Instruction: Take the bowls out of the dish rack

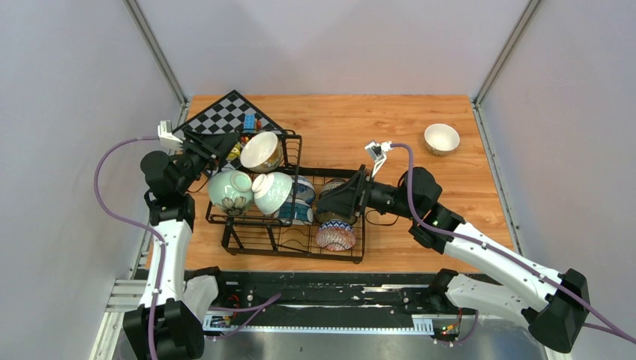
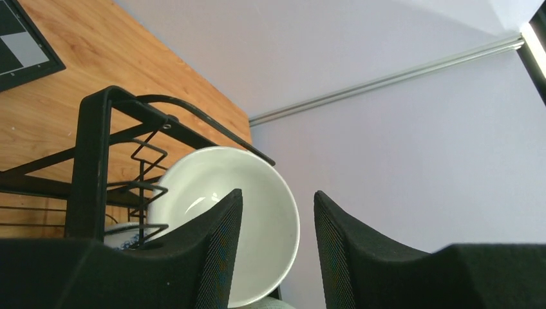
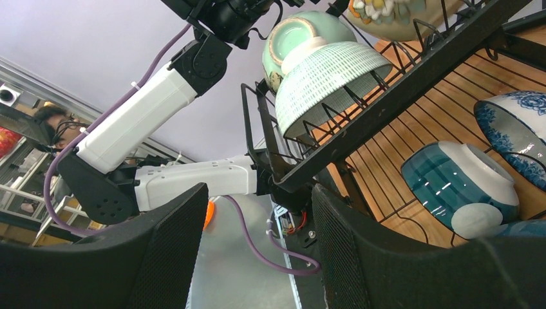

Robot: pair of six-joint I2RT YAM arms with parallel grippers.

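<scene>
A cream bowl (image 1: 260,148) sits tilted in the dish rack's upper tier (image 1: 298,154), its white inside facing up and left. In the left wrist view the bowl's (image 2: 267,212) rim appears between the fingers of my left gripper. They stand partly apart, and no clear contact with the rim shows. A green bowl (image 1: 230,190) and a pale ribbed bowl (image 1: 271,193) lie bottom-up beside it. Lower down are blue-and-white bowls (image 3: 460,187) and a red patterned bowl (image 1: 336,236). Above the lower tier, my right gripper is open and empty.
A white bowl (image 1: 442,139) stands alone at the table's back right, with clear wood around it. A checkered board (image 1: 217,116) and a small blue block (image 1: 249,121) lie behind the upper tier. The rack's dark frame (image 2: 93,161) rises close to my left fingers.
</scene>
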